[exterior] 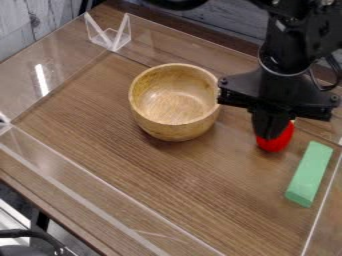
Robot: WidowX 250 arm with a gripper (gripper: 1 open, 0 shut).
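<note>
The black gripper [273, 118] hangs over the right side of the wooden table, its fingertips just above and left of a red round object [278, 140], which it partly hides. The fingers look close together; nothing shows held between them. A light green block [309, 175] lies in front of the red object, to the right.
A tan bowl [174, 128] sits left of the gripper. A clear plastic container [110, 30] stands at the back left. The left and front of the table [134, 200] are clear. A dark curved part shows at the bottom left corner.
</note>
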